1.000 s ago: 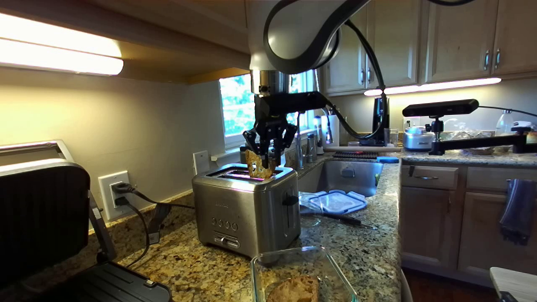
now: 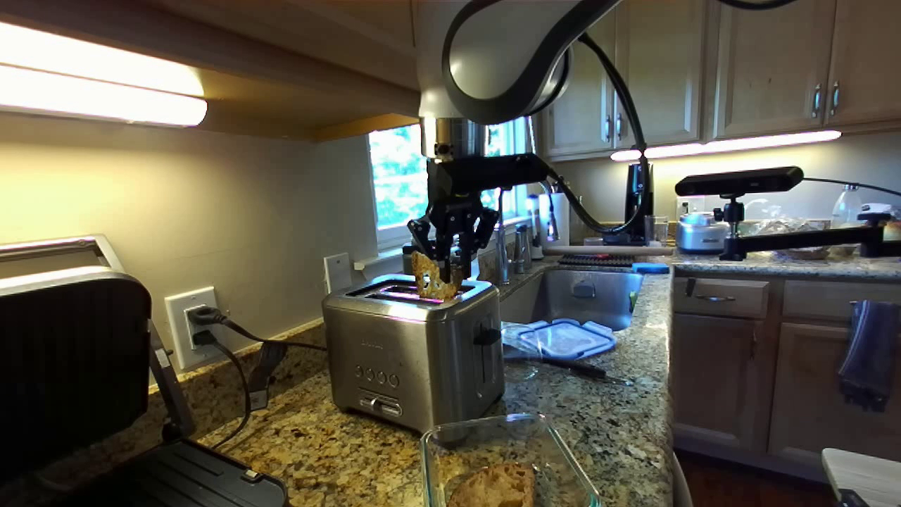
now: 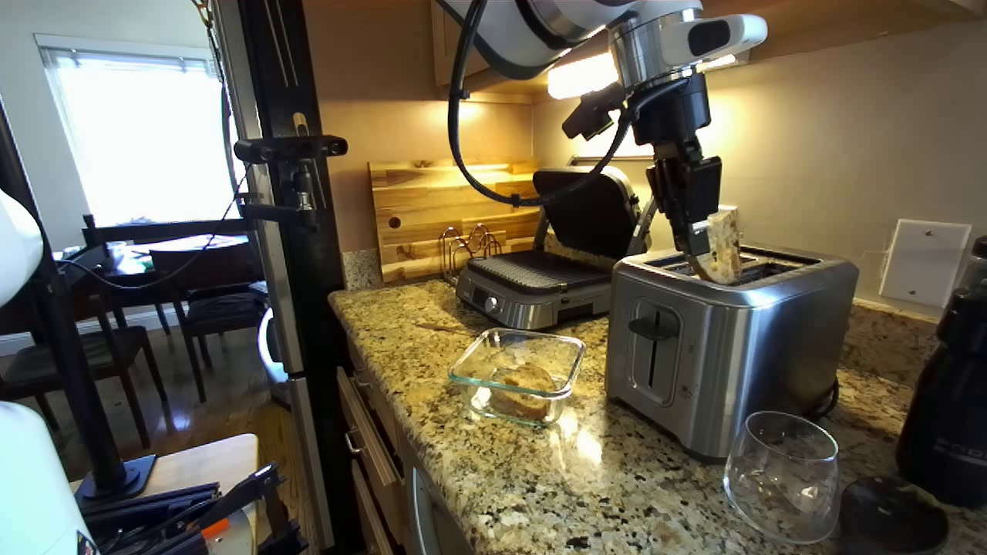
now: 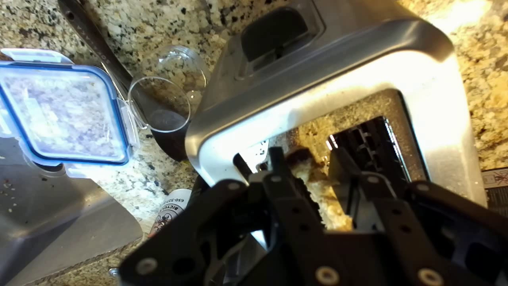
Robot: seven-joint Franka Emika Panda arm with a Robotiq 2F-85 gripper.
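A browned slice of bread (image 3: 724,248) stands on edge, partly in a slot of the steel toaster (image 2: 397,355), its upper part sticking out. Over the toaster, my gripper (image 2: 456,269) points down at this slice. In the wrist view the fingers (image 4: 277,164) stand apart, and part of the bread (image 4: 304,164) shows between them. Whether both fingers touch it, I cannot tell. The toaster's other slot (image 4: 371,143) looks empty near its end. A second piece of bread (image 3: 525,384) lies in the glass dish (image 3: 463,378) on the counter.
A drinking glass (image 3: 782,476) stands close to the toaster's lever end. An open grill (image 3: 546,277) is on the toaster's other side. A blue-rimmed lid (image 2: 567,338) and a dark-handled utensil (image 2: 574,367) lie near the sink (image 2: 583,291). The cupboard hangs above.
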